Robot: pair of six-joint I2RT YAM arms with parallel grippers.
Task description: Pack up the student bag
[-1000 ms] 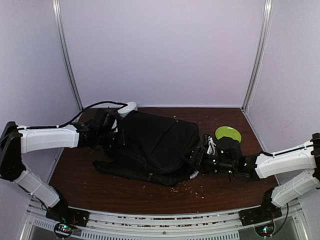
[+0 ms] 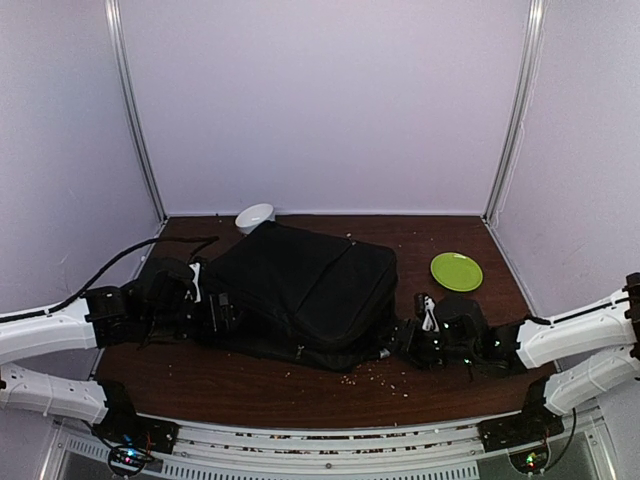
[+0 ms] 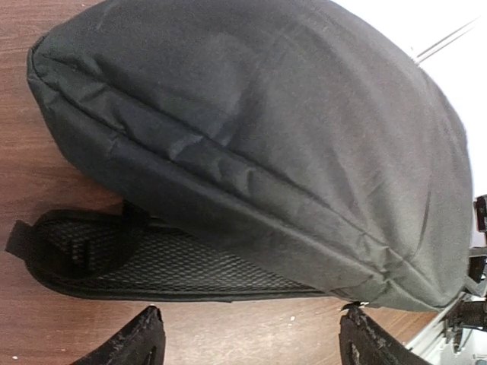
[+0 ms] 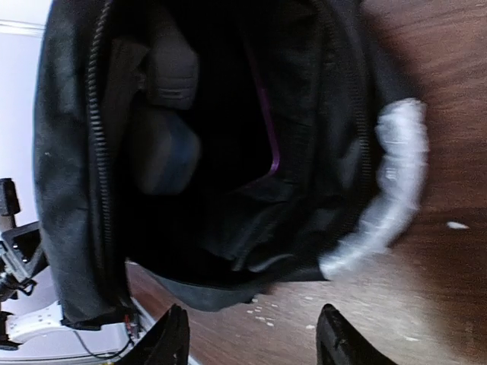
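A black bag [image 2: 330, 280] lies on its back panel in the middle of the table, its top flap raised on the right side. Inside the opening, the right wrist view shows a dark bluish item [image 4: 166, 152] and a thin purple edge [image 4: 266, 129]. My left gripper stands part open at the bag's left end, beside the mesh strap [image 3: 183, 262], with nothing between its fingers. At the bag's right end, my right gripper is part open and empty, just in front of the mouth. A clear plastic wrap [image 4: 388, 182] hangs along the bag's edge.
A white bowl [image 2: 255, 217] stands behind the bag at the back left. To the right lies a green plate [image 2: 456, 271]. Small crumbs [image 2: 372, 384] are scattered on the table in front of the bag, where the surface is otherwise clear.
The left arm has come forward and down from the bag's rear left to its front left. My right gripper drew back slightly toward the front of the table. The bag looks nearly unmoved.
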